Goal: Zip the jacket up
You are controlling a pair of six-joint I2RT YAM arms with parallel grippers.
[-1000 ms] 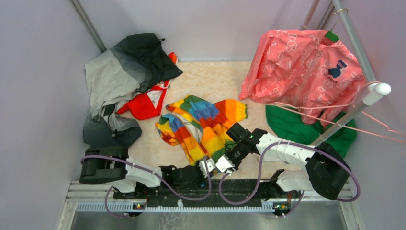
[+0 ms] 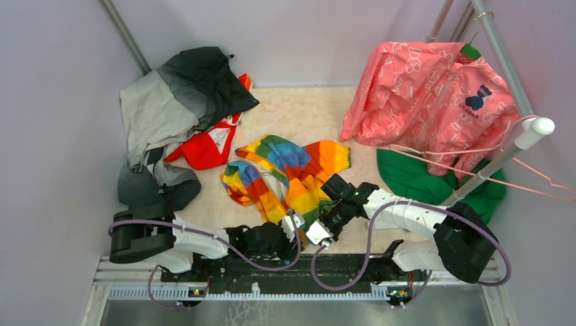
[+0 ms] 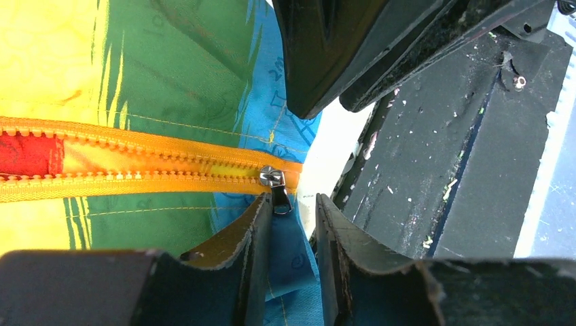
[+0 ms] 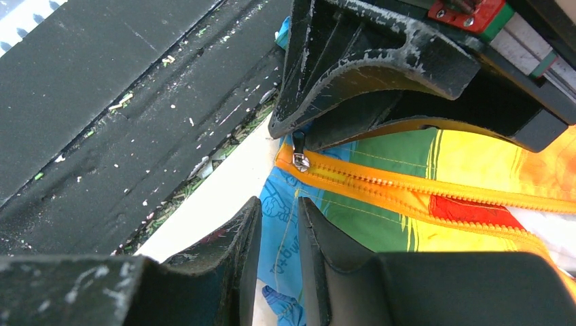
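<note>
The rainbow jacket (image 2: 285, 176) lies mid-table, its bottom edge under both grippers. Its orange zipper (image 3: 136, 180) is joined at the hem end, where the slider with its pull (image 3: 272, 178) sits; the two sides part farther along (image 4: 475, 214). My left gripper stands open, its fingertips either side of the dangling pull, apparently not closed on it. My right gripper is part open over the blue hem fabric near the table edge, with nothing visible held between its fingers. In each wrist view the other gripper looms close above the zipper end.
Grey and red garments (image 2: 163, 102) lie at back left. A pink jacket (image 2: 428, 95) hangs at back right beside a pole and pink hangers, over green fabric (image 2: 407, 173). A dark rail (image 4: 88, 95) borders the table front. Bare table shows behind the jacket.
My left arm has shifted slightly toward the left in the top view. My right arm and the jacket look almost unchanged.
</note>
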